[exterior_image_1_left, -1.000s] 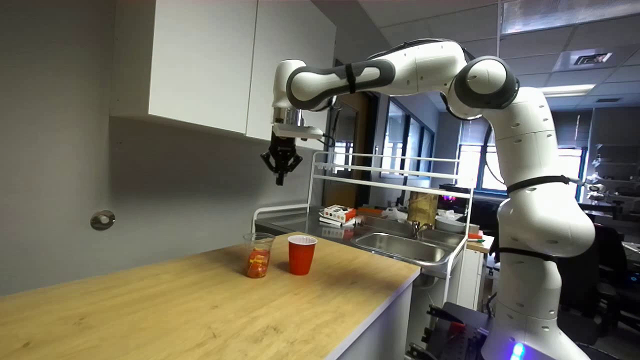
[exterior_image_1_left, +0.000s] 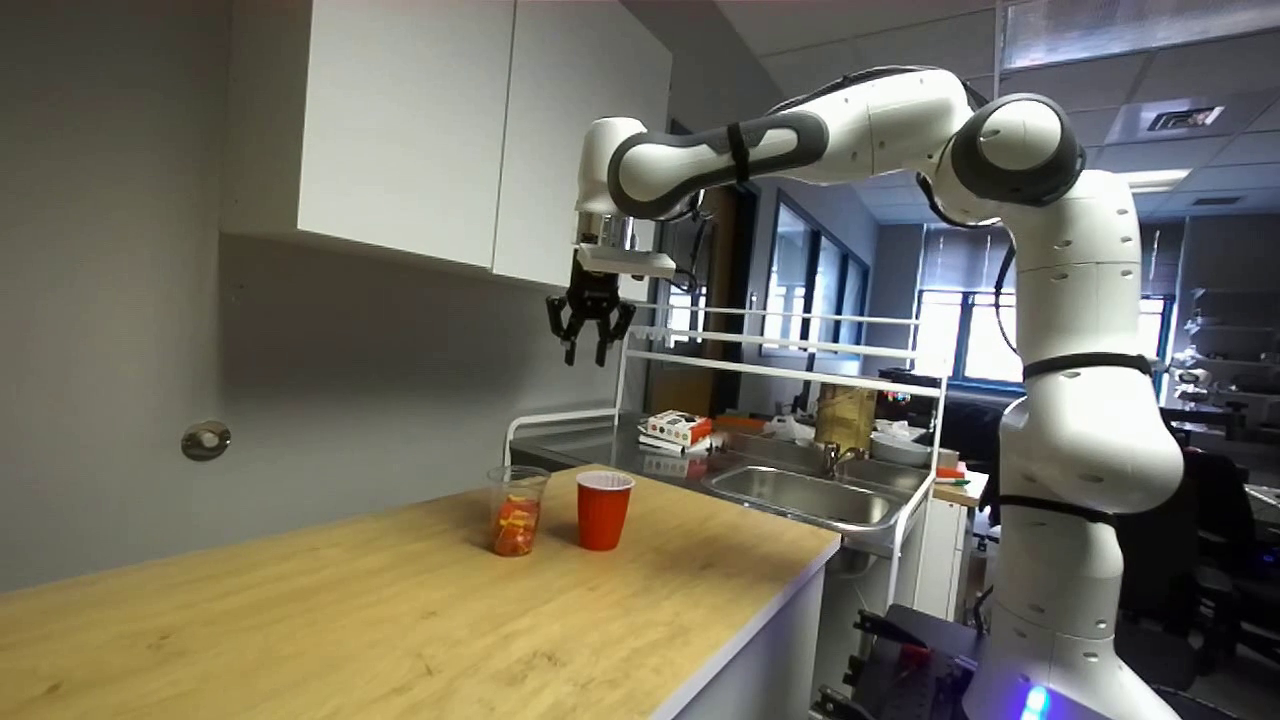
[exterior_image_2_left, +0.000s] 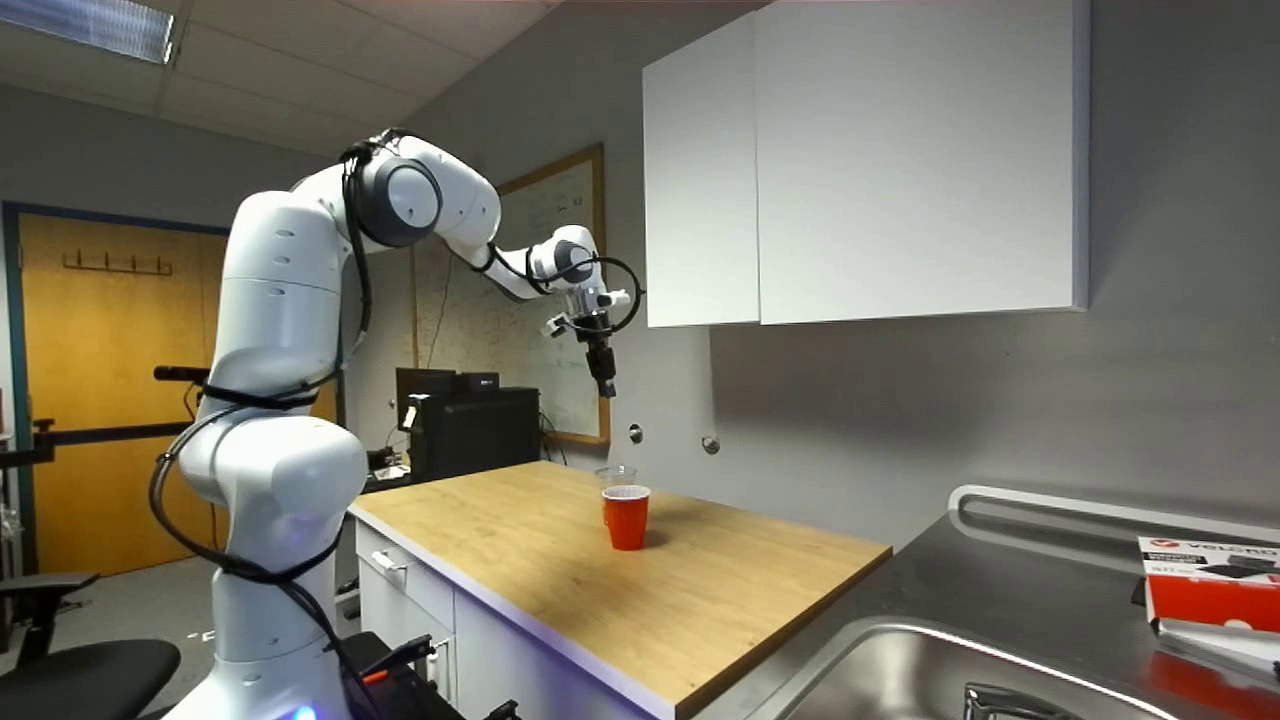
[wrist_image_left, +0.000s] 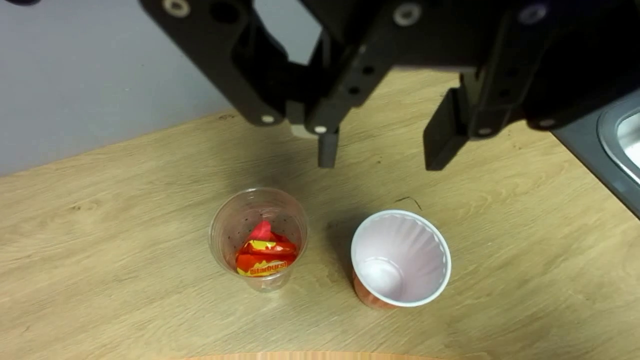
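High above the counter, my gripper (exterior_image_1_left: 585, 360) stands open with bare space between its fingers. Both fingertips (wrist_image_left: 327, 150) show apart in the wrist view. Below it, a red cup (exterior_image_1_left: 602, 514) with a white inside stands upright; seen from above, the red cup (wrist_image_left: 400, 259) looks empty. Beside it is a clear plastic cup (exterior_image_1_left: 518, 480), also upright, holding red and yellow Starburst candies (wrist_image_left: 265, 255). The two cups stand a small gap apart. In the second exterior view the red cup (exterior_image_2_left: 626, 521) partly hides the clear cup (exterior_image_2_left: 615, 475).
The wooden counter (exterior_image_1_left: 360, 612) is bare around the cups. White wall cabinets (exterior_image_1_left: 408, 132) hang close to the arm. A metal sink (exterior_image_1_left: 804, 486), a white rack (exterior_image_1_left: 792, 348) and a small box (exterior_image_1_left: 675, 427) lie past the counter's end.
My gripper has moved right in the first exterior view and slightly up. Its fingers, together before, are now spread. Both cups stay where they were.
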